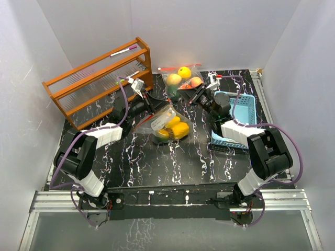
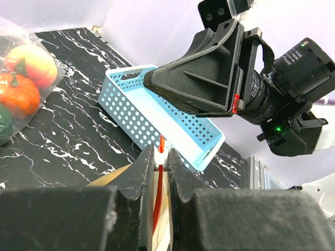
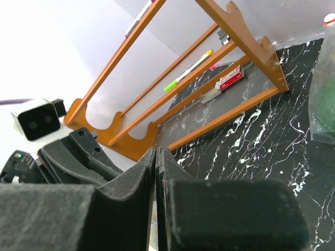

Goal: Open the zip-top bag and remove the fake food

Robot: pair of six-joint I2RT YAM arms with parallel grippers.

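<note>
A zip top bag (image 1: 175,130) with yellow fake food sits at the centre of the table, its top raised. My left gripper (image 1: 163,102) is shut on the bag's top edge, whose red zip strip runs between its fingers in the left wrist view (image 2: 161,170). My right gripper (image 1: 187,98) is above and right of the bag; in the right wrist view (image 3: 157,167) it is shut, and what lies between its fingertips is hard to tell.
A second bag of fake fruit (image 1: 183,78) lies at the back. A blue basket (image 1: 246,110) stands at the right, a wooden rack (image 1: 99,68) at the back left. Bare marble table shows at the front.
</note>
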